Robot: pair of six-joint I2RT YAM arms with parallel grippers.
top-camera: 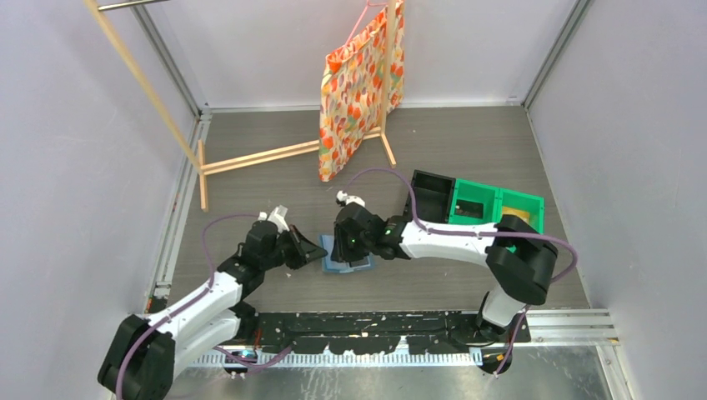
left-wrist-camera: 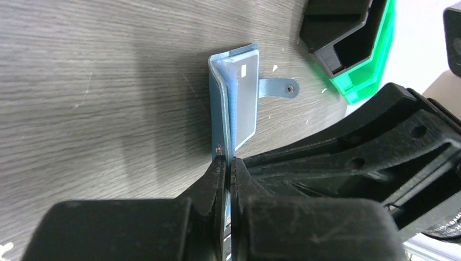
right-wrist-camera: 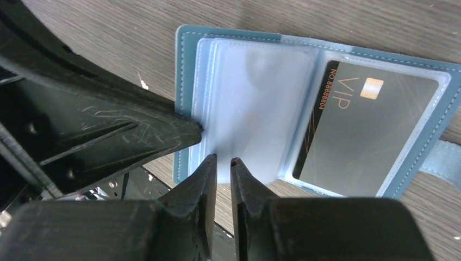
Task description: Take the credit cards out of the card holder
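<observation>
The blue card holder (top-camera: 334,267) lies spread open on the table between my two grippers. Its left edge runs into the tips of my left gripper, which is shut on it. In the right wrist view a dark grey VIP card (right-wrist-camera: 375,128) sits in the clear sleeve of the right half. Clear sleeves (right-wrist-camera: 261,103) stacked on the left half look milky, and no card shows distinctly through them. Above their lower part is my right gripper, slightly open, with nothing visible between its fingertips.
A black bin (top-camera: 432,193) and green bins (top-camera: 473,194) stand at the back right. A wooden rack with an orange patterned cloth (top-camera: 358,92) is behind. Bare table lies in front of the holder. Both grippers are close together over it.
</observation>
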